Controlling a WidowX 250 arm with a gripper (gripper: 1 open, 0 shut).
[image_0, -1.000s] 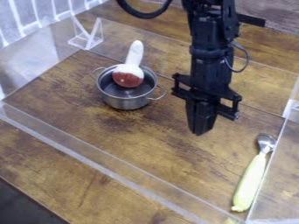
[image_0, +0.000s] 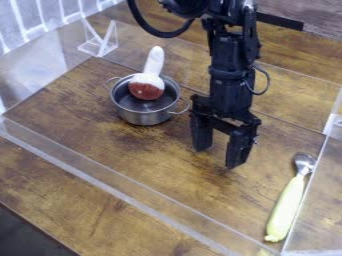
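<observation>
My black gripper (image_0: 218, 137) hangs over the middle of the wooden table, fingers apart with nothing between them. To its left a small steel pot (image_0: 143, 110) holds a white-handled object (image_0: 152, 63) with a red-and-white round end (image_0: 147, 88). On the right, a spoon-like utensil with a pale yellow handle (image_0: 286, 207) and a silver head (image_0: 303, 162) lies on the table, clear of the gripper.
Clear plastic walls (image_0: 134, 186) border the work area. The front and middle of the table (image_0: 154, 160) are bare. A white bracket (image_0: 99, 42) stands at the back left.
The gripper has moved a little and opened, so both fingers now show. The pot and the utensil have not moved.
</observation>
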